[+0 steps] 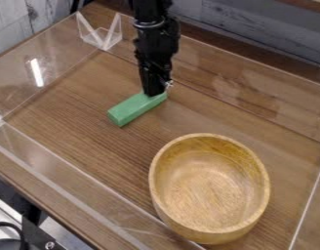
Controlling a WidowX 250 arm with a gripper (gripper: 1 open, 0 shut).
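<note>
A flat green bar (134, 109) lies diagonally on the wooden table (71, 137), left of centre. My black gripper (156, 86) hangs at its upper right end, low over it. The fingertips are small and dark, so whether they are apart or closed on the bar cannot be told.
A large round tan bowl (209, 186) sits at the lower right. The table's left side and upper right are clear. Clear plastic fixtures stand at the left edge and top left, and a black cable is at the bottom left corner.
</note>
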